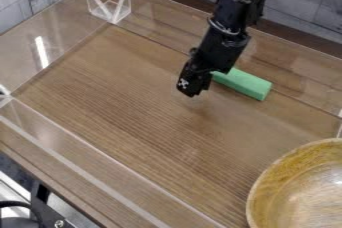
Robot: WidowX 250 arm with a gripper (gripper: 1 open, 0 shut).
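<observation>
My black gripper (193, 80) is low over the wooden table, right beside a green rectangular block (247, 86) that lies at the back right. Part of the block is hidden behind the arm. The fingertips are dark and small in the view, so I cannot tell how far apart they are or whether anything is between them.
A tan round bowl (297, 187) sits at the front right. A clear plastic V-shaped piece (111, 4) stands at the back left. The middle of the table (107, 102) is bare. A wall edge runs along the back.
</observation>
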